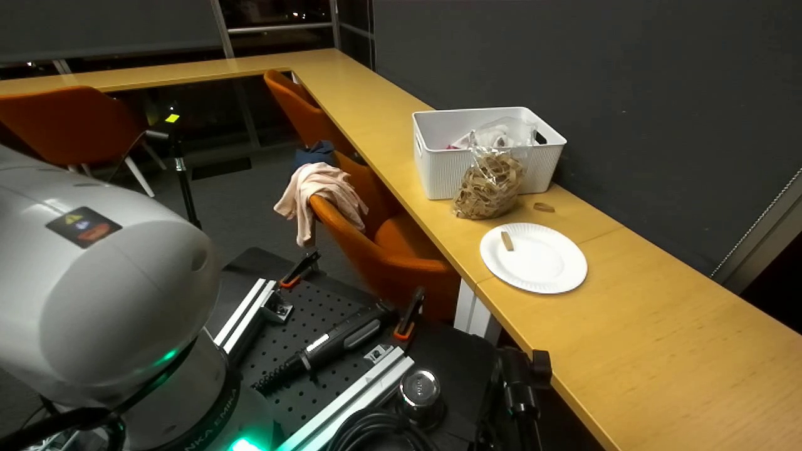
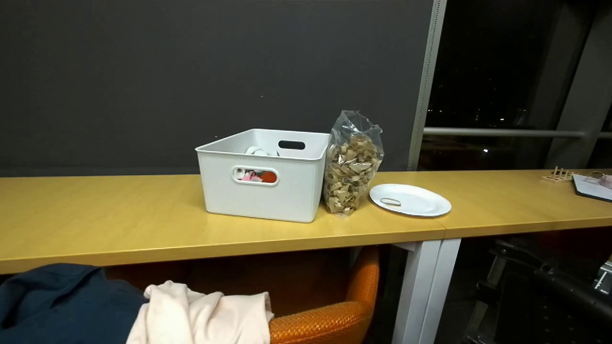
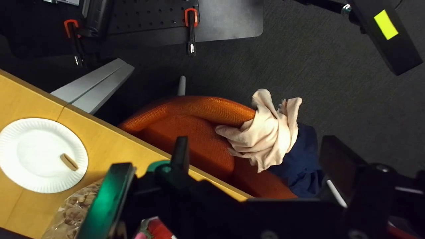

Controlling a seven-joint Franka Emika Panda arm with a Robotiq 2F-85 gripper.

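High above the chair and table edge, my gripper stands open in the wrist view, nothing held between its fingers. Neither exterior view shows it. A white paper plate [image 1: 535,258] lies on the table with a small tan loop [image 1: 507,240] on it. Beside the plate stands a clear bag [image 2: 351,166] filled with tan loops. It leans against a white basket [image 2: 258,195] holding a few pink, red and white items, mostly hidden. Another tan loop [image 1: 543,207] rests on the wood near the bag.
An orange chair [image 1: 380,248] is tucked at the table, with a pale pink cloth [image 3: 265,131] and a dark blue cloth [image 3: 304,155] over it. The long table [image 1: 677,338] is clear in front of the plate. A tripod camera [image 3: 388,32] stands over the floor.
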